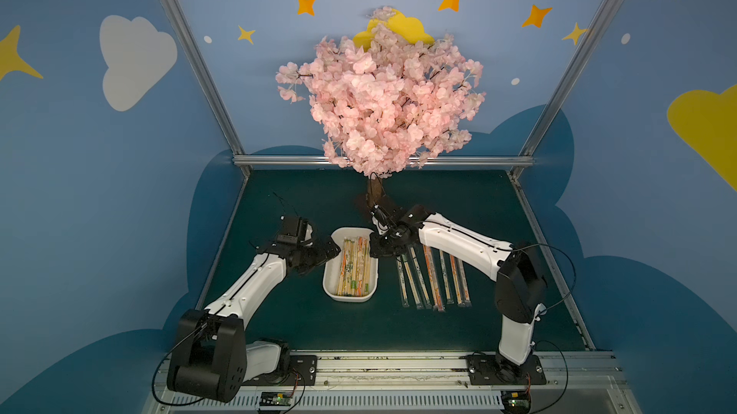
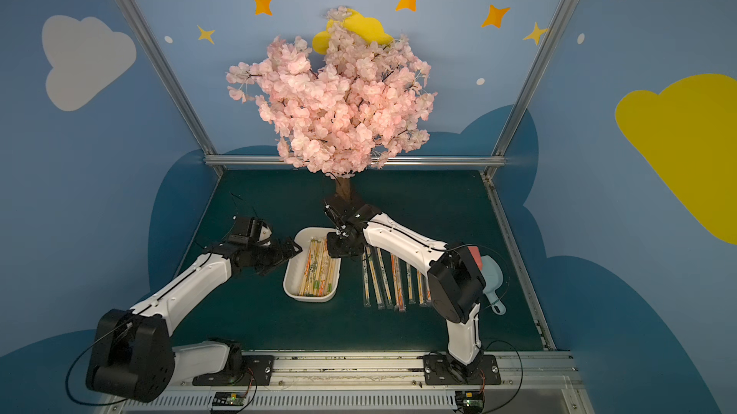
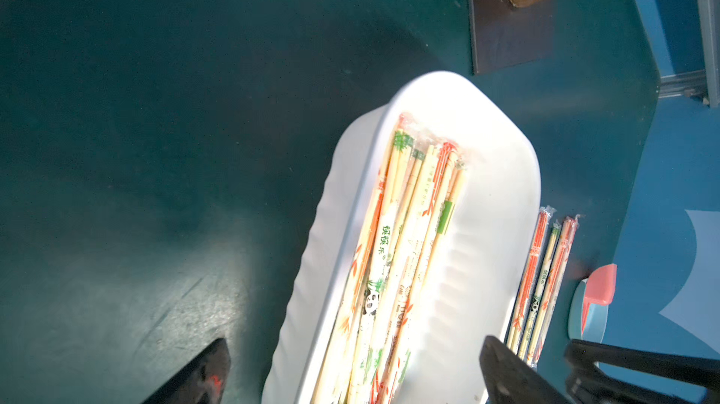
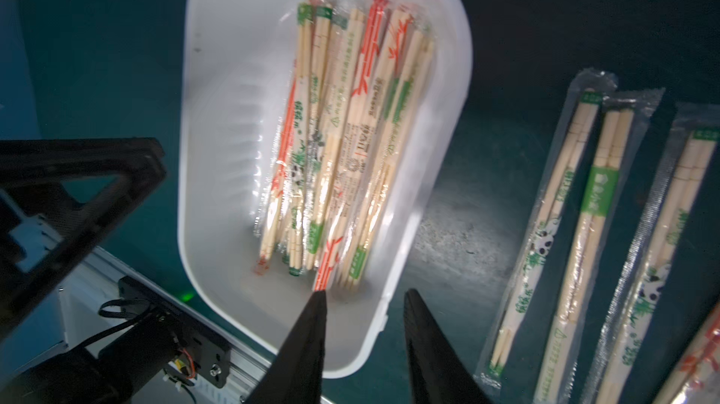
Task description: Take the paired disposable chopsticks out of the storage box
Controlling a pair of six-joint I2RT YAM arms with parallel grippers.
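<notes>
A white storage box (image 1: pixel 349 298) stands mid-table, holding several wrapped chopstick pairs (image 4: pixel 337 134) lying lengthwise. To its right, more wrapped pairs (image 4: pixel 543 239) are laid side by side on the table. My left gripper is open near the box's left rim, its two fingers wide apart and nothing between them. At the box's right rim is my right gripper; its fingers (image 4: pixel 300 351) are parted with a visible gap, and I see nothing held. In the top views its dark body covers the box's upper right corner and the tops of some laid-out pairs.
A pink blossom tree (image 1: pixel 380 99) rises behind the box, its base (image 3: pixel 513 44) close to the box's far end. A pink and light blue item (image 2: pixel 491 283) lies at the far right. Free table shows in front and at left.
</notes>
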